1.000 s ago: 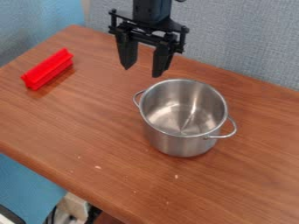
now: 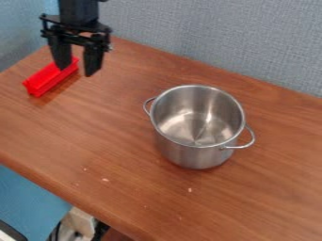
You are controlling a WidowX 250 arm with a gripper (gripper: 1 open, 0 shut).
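The black gripper (image 2: 74,56) is at the upper left, its two fingers spread open, over the red bar (image 2: 45,79) lying on the wooden table. The bar is partly behind the gripper; nothing shows held between the fingers. A steel pot (image 2: 197,127) with two side handles stands upright on the right half of the table, apart from the gripper.
The wooden table (image 2: 138,188) is clear around the pot and in the middle. A grey wall (image 2: 239,38) runs along the back. The table's left front edge drops to a blue area at lower left.
The gripper has travelled left, from above and behind the pot to over the red bar. The pot and bar look unmoved.
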